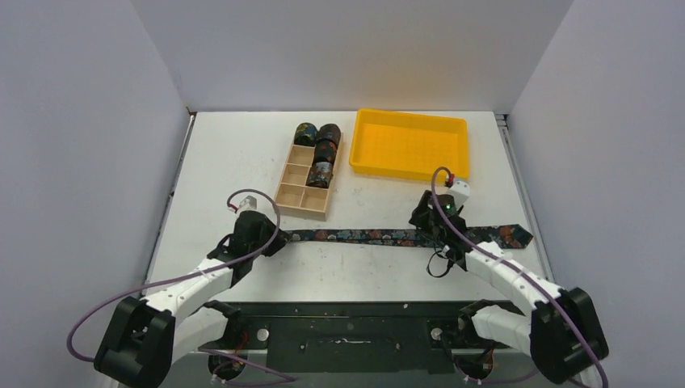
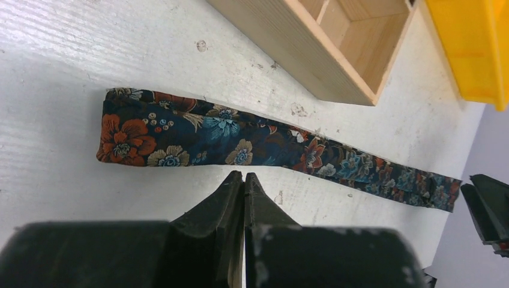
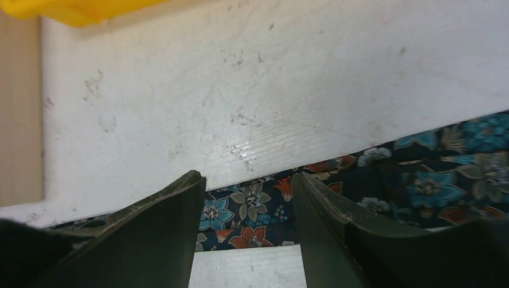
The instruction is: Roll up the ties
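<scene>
A dark floral tie [image 1: 353, 236] lies flat and stretched across the table, one end squared near my left arm and the pointed end [image 1: 510, 235] at the right. My left gripper is shut with nothing between its fingers, just in front of the tie's folded left part [image 2: 180, 135]. My right gripper is part open, its fingers apart above the tie [image 3: 252, 207], with the cloth visible through the gap and not gripped. In the top view, the right arm hides part of the tie.
Behind the tie stands a wooden divided box [image 1: 303, 212] with several rolled ties [image 1: 320, 174] in its compartments and some compartments empty. A yellow tray [image 1: 410, 145], empty, sits at the back right. Bare table lies in front of the tie.
</scene>
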